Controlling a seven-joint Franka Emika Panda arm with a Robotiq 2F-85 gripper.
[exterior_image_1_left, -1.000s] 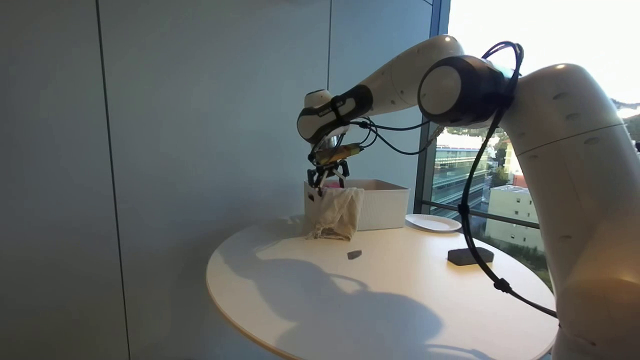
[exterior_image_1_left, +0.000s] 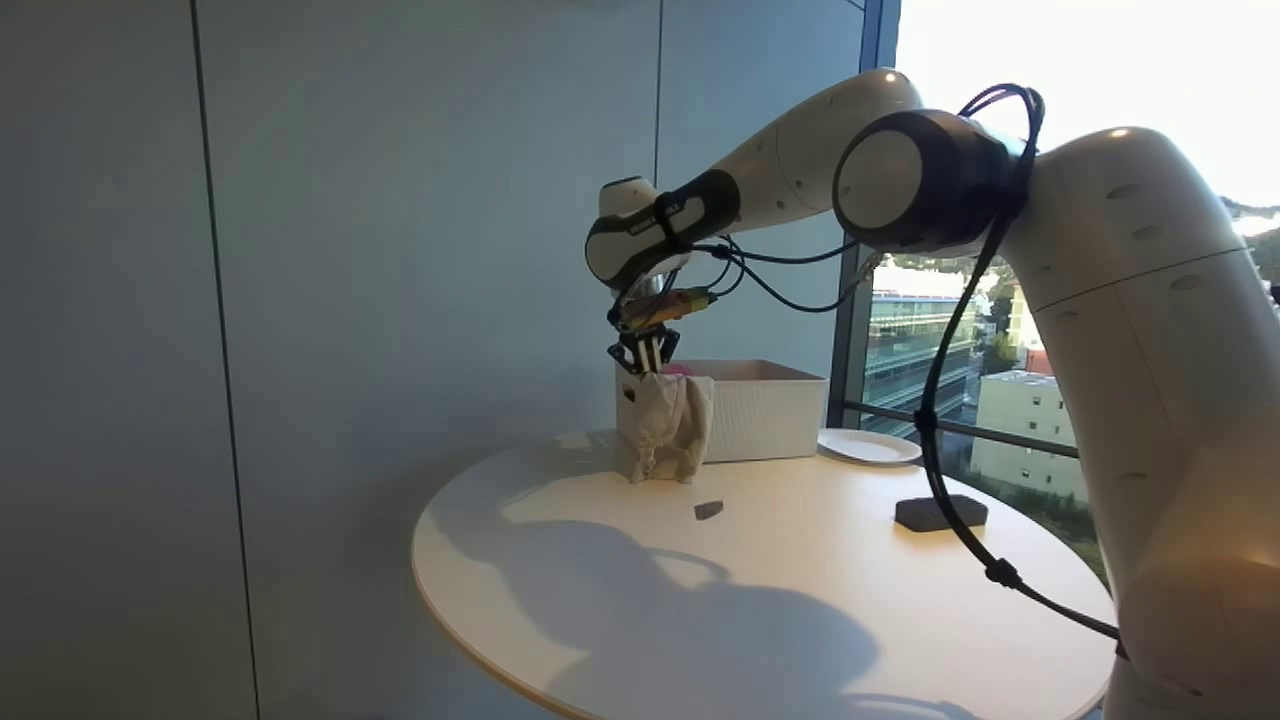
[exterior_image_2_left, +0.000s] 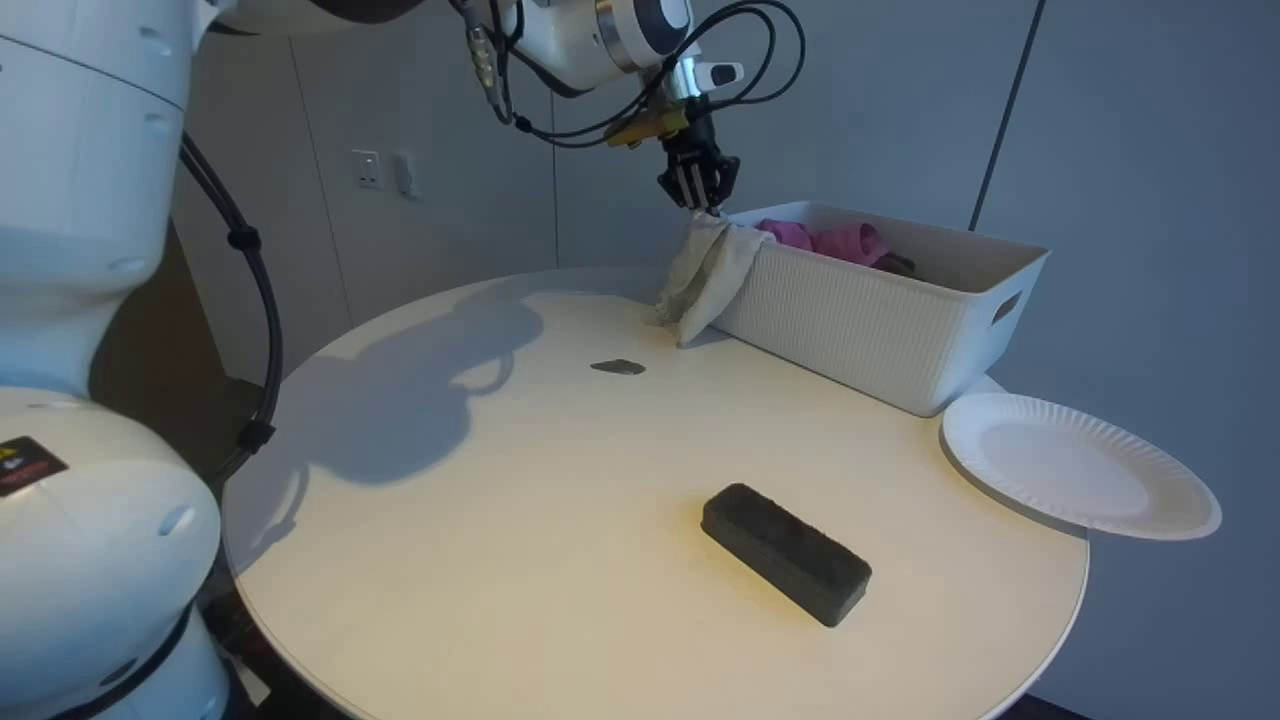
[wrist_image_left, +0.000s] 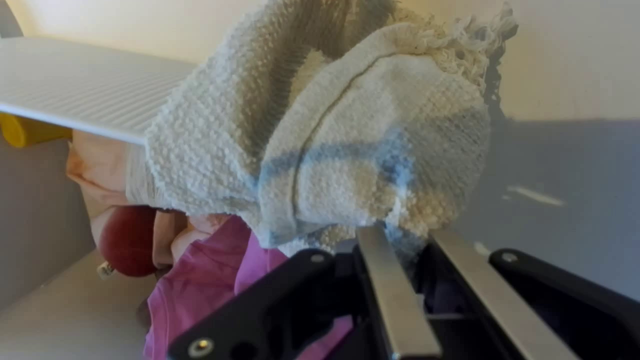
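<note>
A cream towel (exterior_image_1_left: 672, 426) hangs over the near wall of the white box (exterior_image_2_left: 864, 330), its lower end reaching down to the table top. My gripper (exterior_image_1_left: 649, 368) points down at the box's rim and is shut on the towel's upper part. In the wrist view, bunched towel (wrist_image_left: 384, 132) with a blue stripe and a frayed edge meets the tips of my gripper. Inside the box lie a pink cloth (wrist_image_left: 210, 276), a dark red round thing (wrist_image_left: 128, 240) and something yellow (wrist_image_left: 30, 131).
To the box's side, a white paper plate (exterior_image_2_left: 1056, 456) overhangs the table edge. A dark eraser-like block (exterior_image_2_left: 786, 552) and a small flat grey piece (exterior_image_2_left: 618, 366) lie on the table (exterior_image_2_left: 540, 576). Much of the table's middle and front is clear.
The gripper's fingers have closed from open onto the towel. The towel's top is now gathered in and its hanging part looks narrower; the arm and the box have shifted slightly.
</note>
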